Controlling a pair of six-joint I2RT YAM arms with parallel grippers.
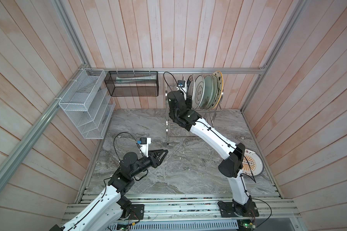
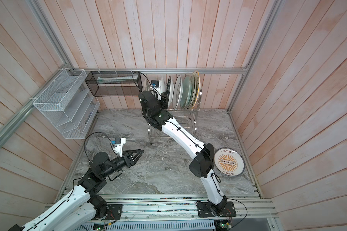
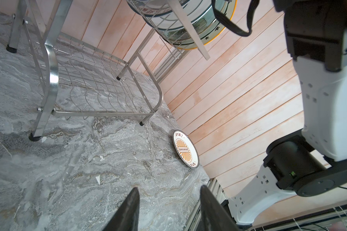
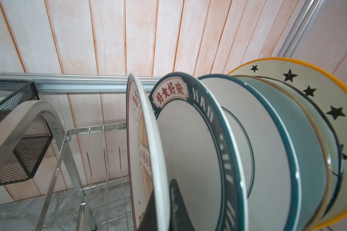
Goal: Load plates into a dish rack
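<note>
The metal dish rack stands at the back with several plates upright in a row in its top tier. At the left end of that row, a white plate with a red and orange pattern is nearly edge-on. My right gripper is shut on its rim, one dark finger on each face. Beside it stands a dark-green-rimmed plate. One more orange-patterned plate lies flat on the table at the right. Over the front left of the table, my left gripper is open and empty.
A black mesh basket hangs on the back rail, left of the rack. White wire shelves are on the left wall. The middle of the marble-patterned table is clear. A yellow-rimmed starred plate ends the row at the right.
</note>
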